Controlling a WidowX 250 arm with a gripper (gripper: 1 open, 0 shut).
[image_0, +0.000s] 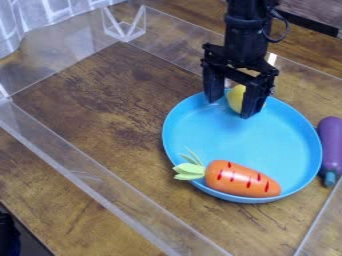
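Observation:
My black gripper (238, 85) is open over the back of a blue plate (227, 140), its fingers either side of a yellow object (241, 99) that is partly hidden by it; whether they touch it I cannot tell. A toy carrot (238, 178) with pale green leaves lies on the front of the plate. A purple eggplant-like toy (330, 150) lies just right of the plate.
The wooden surface (87, 110) left of the plate is clear. Clear plastic edges run along the left and back. The middle of the plate is empty.

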